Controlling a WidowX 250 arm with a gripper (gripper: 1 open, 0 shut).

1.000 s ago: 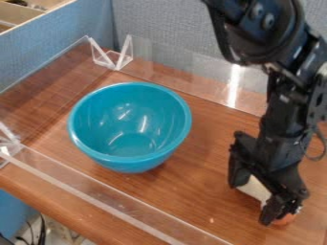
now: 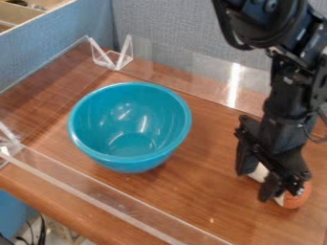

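My black gripper (image 2: 262, 172) is low over the right side of the wooden table, at a small orange and white object (image 2: 294, 196). The object is partly hidden by the fingers, so I cannot tell whether they are closed on it. A teal bowl (image 2: 129, 110) stands empty to the left of the gripper.
Clear acrylic edging and white brackets (image 2: 110, 55) line the table (image 2: 153, 211). A grey padded wall (image 2: 179, 29) is behind, and a wooden box sits at the upper left. The table is clear between the bowl and the gripper.
The gripper has risen a little over the last second, showing more of the orange part.
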